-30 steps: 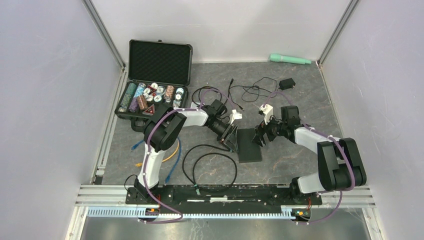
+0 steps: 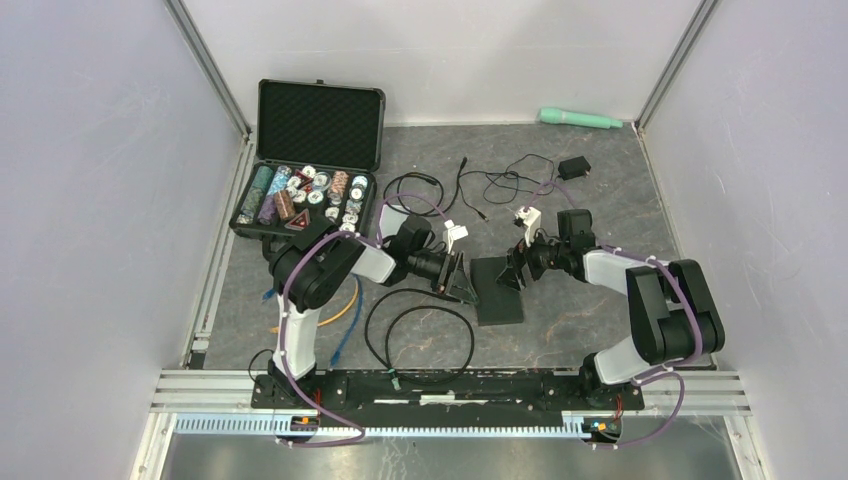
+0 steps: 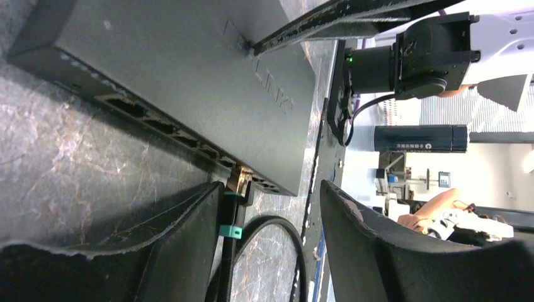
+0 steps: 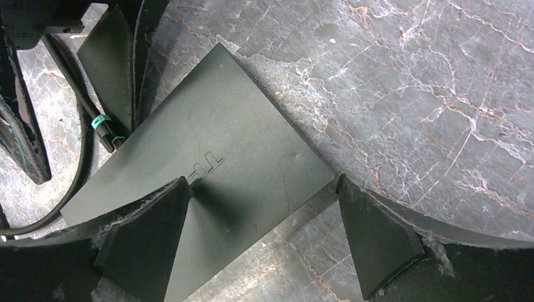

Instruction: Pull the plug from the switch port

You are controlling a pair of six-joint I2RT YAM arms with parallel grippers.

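Note:
The dark switch [image 2: 498, 305] lies flat on the grey surface. In the left wrist view, a black cable's plug [image 3: 240, 180] with teal bands sits at one of the ports along the switch's side [image 3: 157, 56]; my left gripper is open around the cable just at it. The same plug [image 4: 108, 131] shows at the switch's edge in the right wrist view. My right gripper stands open over the switch's top, one fingertip near its middle, the other at its far edge.
An open case of poker chips [image 2: 300, 197] stands back left. Loose cables [image 2: 420, 310] lie in front, behind and to the left. A black adapter [image 2: 574, 167] and mint tube [image 2: 580, 118] lie back right. Walls bound the sides and back.
My left arm has shifted slightly left and toward the front, its gripper still by the plug. My right arm has moved very slightly. The switch appears shifted slightly left.

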